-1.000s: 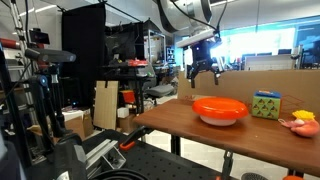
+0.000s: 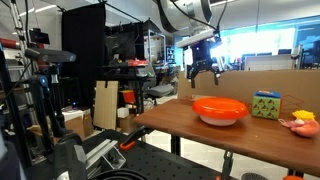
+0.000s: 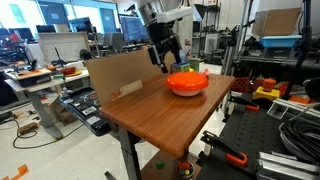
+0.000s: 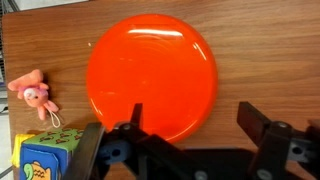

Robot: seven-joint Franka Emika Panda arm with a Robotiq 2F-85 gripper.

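Observation:
An orange-red round disc (image 4: 152, 75), like a lid or shallow dish, covers a white bowl (image 2: 222, 121) on the wooden table; in the second exterior view the orange disc (image 3: 187, 80) rests level on top. The bowl's inside is hidden. Above the table hangs my gripper (image 2: 204, 80), clear of the disc and pointing down. In the wrist view the gripper has its two fingers wide apart at the lower edge, with nothing held between them.
A colourful block (image 2: 266, 105) with pictured sides stands beyond the bowl, and a pink soft toy (image 4: 34, 92) lies near it. Bare tabletop (image 3: 158, 113) stretches away from the bowl. A brown board (image 3: 117, 80) stands upright along one table edge.

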